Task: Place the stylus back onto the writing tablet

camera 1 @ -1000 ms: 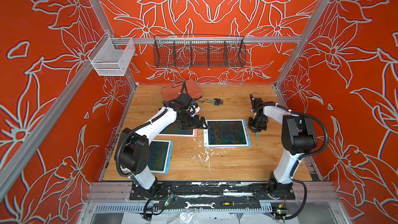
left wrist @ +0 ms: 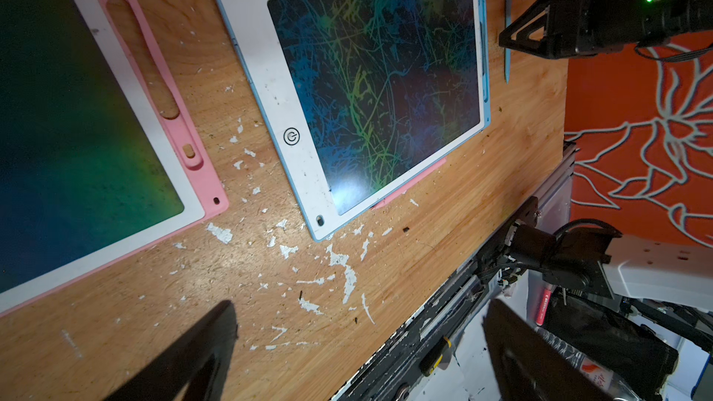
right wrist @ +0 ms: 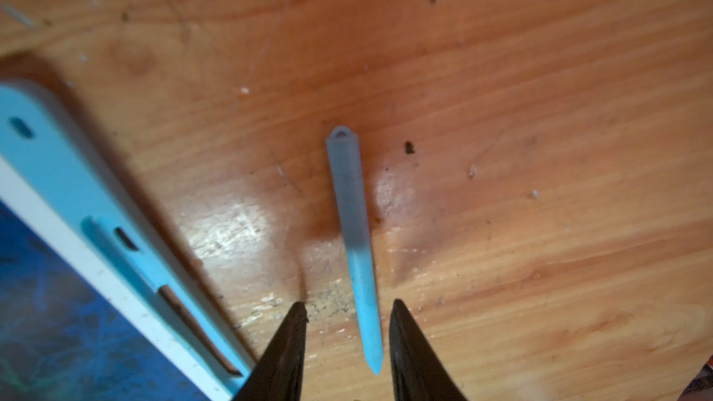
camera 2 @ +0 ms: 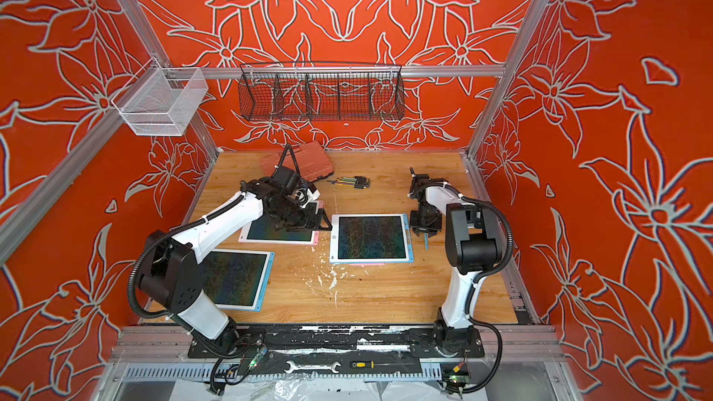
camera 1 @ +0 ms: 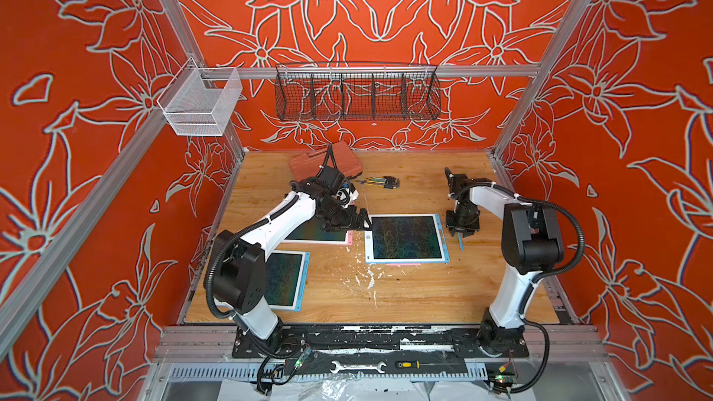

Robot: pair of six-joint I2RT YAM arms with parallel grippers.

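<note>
A light blue stylus (right wrist: 354, 237) lies on the wooden table, beside the blue-edged writing tablet (camera 1: 404, 237), apart from its slotted side (right wrist: 148, 267). My right gripper is open over the stylus, its fingers either side of the lower half, with nothing gripped. In the top left view the right gripper (camera 1: 460, 230) hangs at the tablet's right. My left gripper stands open above the table near the middle left, between the pink tablet (left wrist: 89, 163) and the blue-edged one, holding nothing.
Another blue-edged tablet (camera 2: 230, 278) lies at the front left. A red case (camera 1: 304, 163) and some small tools (camera 1: 382, 182) sit at the back. Wire baskets hang on the rails. The front right of the table is mostly clear.
My right arm has shifted slightly near the stylus. The left arm looks unmoved.
</note>
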